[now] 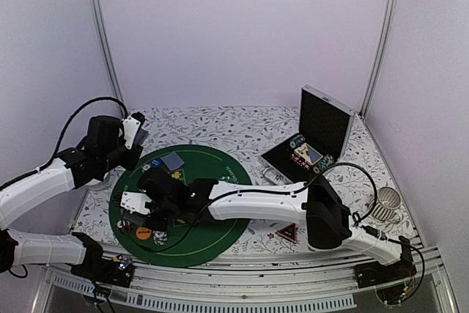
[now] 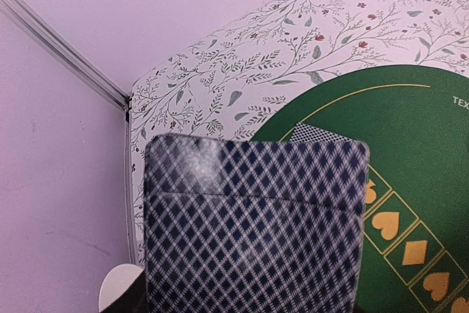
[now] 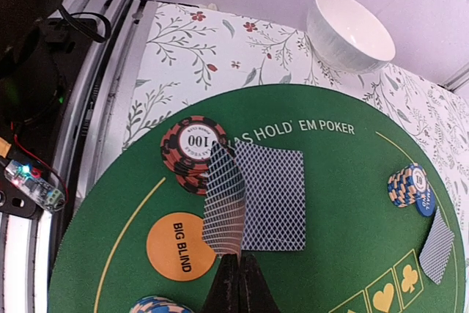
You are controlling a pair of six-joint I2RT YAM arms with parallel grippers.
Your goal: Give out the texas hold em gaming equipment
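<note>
A deck of blue-backed cards [image 2: 256, 232] fills the lower middle of the left wrist view, and my left gripper [image 1: 137, 135] is shut on it; the fingers are hidden behind. My right gripper is shut on a single thin card [image 3: 224, 207], which stands up bent from its fingertips. Behind that card, another blue-backed card [image 3: 277, 199] lies flat on the green poker mat [image 3: 337, 218]. Beside it are a stack of red and black chips [image 3: 192, 150] and the orange BIG BLIND disc [image 3: 178, 245]. One more card [image 1: 173, 160] lies on the far part of the mat.
An open case [image 1: 322, 130] with chips stands at the back right. A white bowl [image 3: 350, 31] is just off the mat. Blue and orange chips [image 3: 405, 185] stand by a blue disc [image 3: 426, 201]. My right arm crosses over the mat.
</note>
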